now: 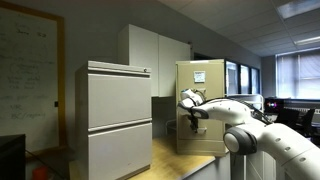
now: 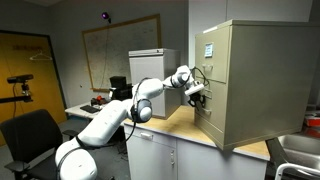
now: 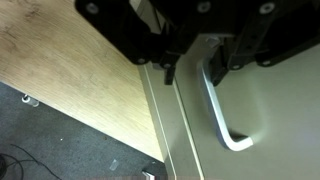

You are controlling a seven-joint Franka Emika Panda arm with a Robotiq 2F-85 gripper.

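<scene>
A tall tan filing cabinet [image 1: 213, 144] stands on the wooden worktop; its side and drawer fronts also show in exterior view 2 [image 2: 255, 90]. In the wrist view, a silver drawer handle [image 3: 217, 112] runs up from its bent lower end to between my dark fingers. My gripper is shut on that handle, though the fingers hide the handle's upper part. From outside, the gripper [image 2: 200, 98] is right against the drawer fronts and looks small, its hold hard to make out. The drawers look closed.
A grey two-drawer cabinet [image 1: 118, 120] stands to the left in exterior view 1. The wooden worktop [image 2: 180, 126] between the cabinets is mostly bare. A sink [image 2: 300, 153] lies beyond the tan cabinet. White cupboards [image 1: 155, 55] hang on the wall.
</scene>
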